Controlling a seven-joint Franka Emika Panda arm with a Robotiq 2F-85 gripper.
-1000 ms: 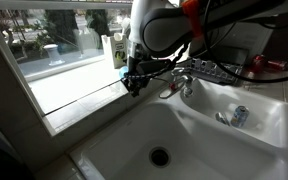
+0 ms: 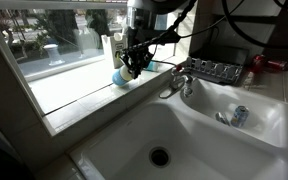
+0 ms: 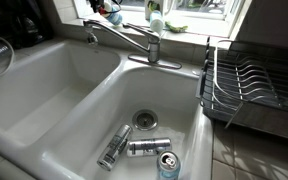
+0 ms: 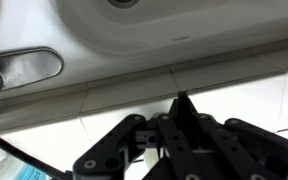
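My gripper (image 2: 134, 68) is over the window ledge behind the sink, its black fingers pointing down. In the wrist view the gripper looks shut, with its fingertips close together above the ledge tiles. Something light-coloured is between them. A light blue and white rounded bottle (image 2: 122, 76) is held in the gripper, over the ledge, in exterior view 1; the gripper partly hides it. In the far basin lie several cans: a silver can (image 3: 114, 147), a second silver can (image 3: 149, 147), and a blue can (image 3: 168, 165).
A chrome faucet (image 3: 152, 45) rises behind the divided sink (image 2: 144, 135). The dish rack (image 3: 249, 85) stands to the right of the basins. A white carton and another light blue and white bottle stand by the window. The near basin is empty around its drain (image 2: 159, 157).
In exterior view 1 my gripper has lifted almost straight up. More of the light blue and white bottle now shows beside it. The sink contents stay put.
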